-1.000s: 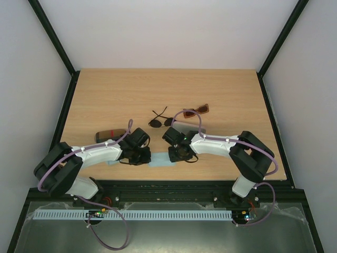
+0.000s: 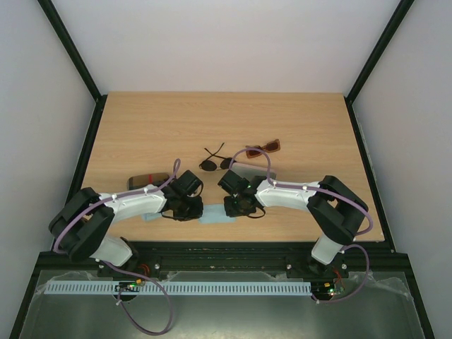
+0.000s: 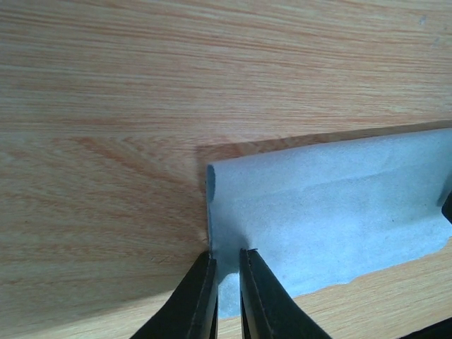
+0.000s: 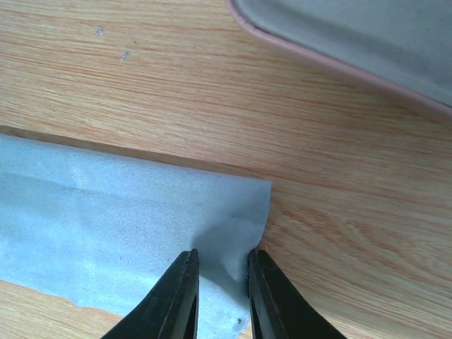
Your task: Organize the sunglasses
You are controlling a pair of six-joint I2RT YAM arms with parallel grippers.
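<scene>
A light blue cloth lies flat at the table's front, between my two grippers. My left gripper is at one short end of it, fingers slightly apart at the cloth's edge. My right gripper is at the opposite end, fingers part open, one tip over the cloth and one at its edge; whether either pinches fabric I cannot tell. Black round sunglasses and brown-framed sunglasses lie behind the grippers in the top view.
A dark brown case with a red stripe lies at the left, partly behind my left arm. A grey, pink-rimmed case lies behind the right gripper. The back of the wooden table is clear.
My left arm has shifted very slightly; the right arm, cloth, cases and sunglasses look the same.
</scene>
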